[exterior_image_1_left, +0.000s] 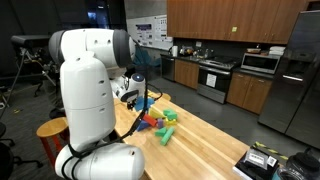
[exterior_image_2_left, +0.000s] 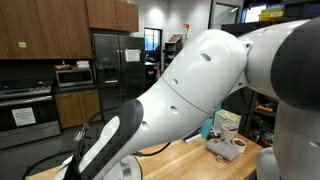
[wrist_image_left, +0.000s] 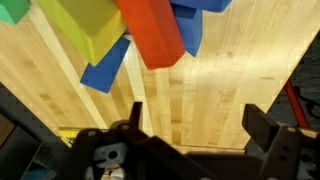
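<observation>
My gripper stands open in the wrist view, with bare wood between its fingertips. Just beyond it lies a cluster of blocks: a red block (wrist_image_left: 153, 32) is nearest the gap, apart from the fingers. A yellow block (wrist_image_left: 92, 28) and a green block (wrist_image_left: 62, 18) lie to the left. One blue block (wrist_image_left: 105, 68) shows by the yellow one, and more blue (wrist_image_left: 190, 32) shows beside the red. In the first exterior view the gripper (exterior_image_1_left: 130, 98) is at the far left part of the table, and a green block (exterior_image_1_left: 166, 135) lies on the near side of the cluster.
The wooden table (exterior_image_1_left: 205, 150) is largely clear to the right of the blocks. Dark boxed items (exterior_image_1_left: 258, 160) stand at its near right corner. In the second exterior view, a grey object (exterior_image_2_left: 226, 148) and white cups stand at the right.
</observation>
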